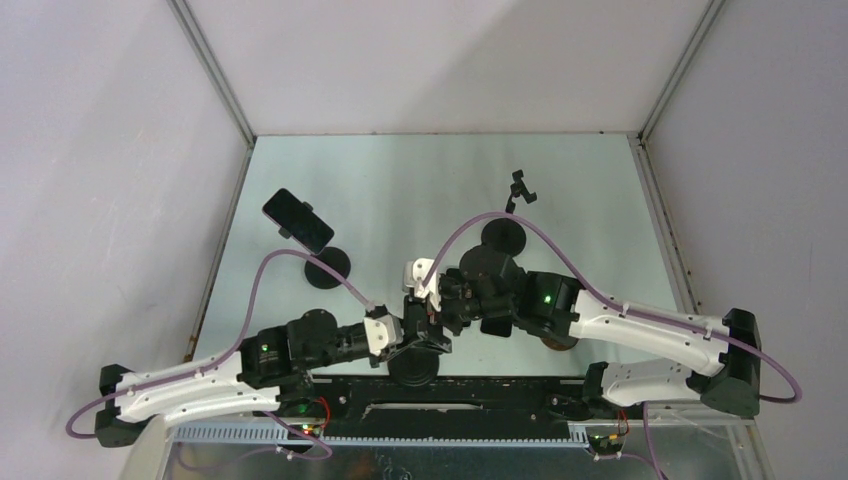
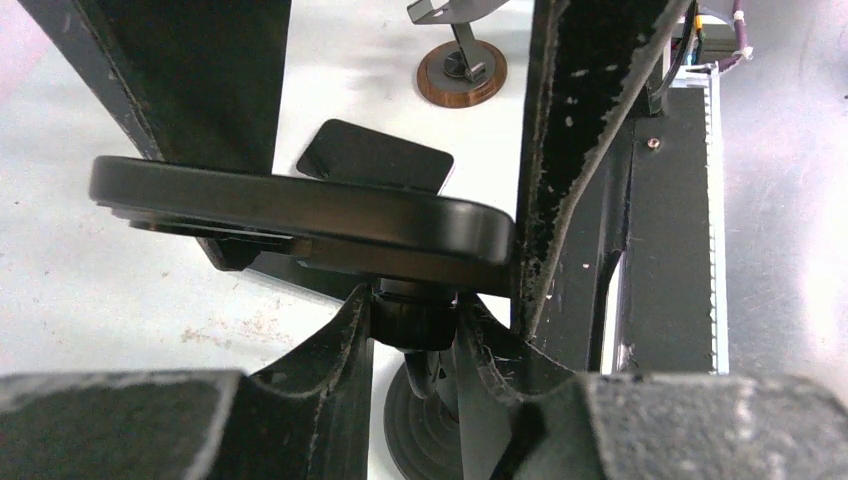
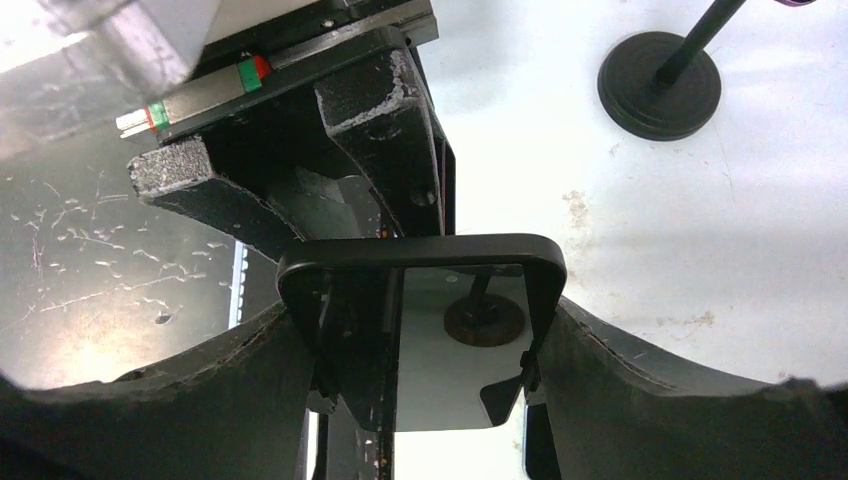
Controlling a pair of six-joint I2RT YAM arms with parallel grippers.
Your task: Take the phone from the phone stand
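Note:
In the right wrist view a black phone (image 3: 425, 252) with a glossy, reflecting screen sits between the fingers of my right gripper, which appear to press on its two side edges. Seen edge-on in the left wrist view, the phone (image 2: 300, 208) is tilted in front of the stand's head. My left gripper has its fingertips around the black upper part of the phone stand (image 2: 412, 318). Below them is the round stand base (image 2: 420, 425). Whether phone and stand head still touch is hard to tell. From above, the arms cover both.
Another phone (image 1: 298, 220) rests on a stand at the left. An empty black stand (image 1: 504, 237) is at the back right. A dark phone (image 1: 496, 327) lies flat beside the right arm, near a brown stand base (image 1: 558, 344). The back middle of the table is clear.

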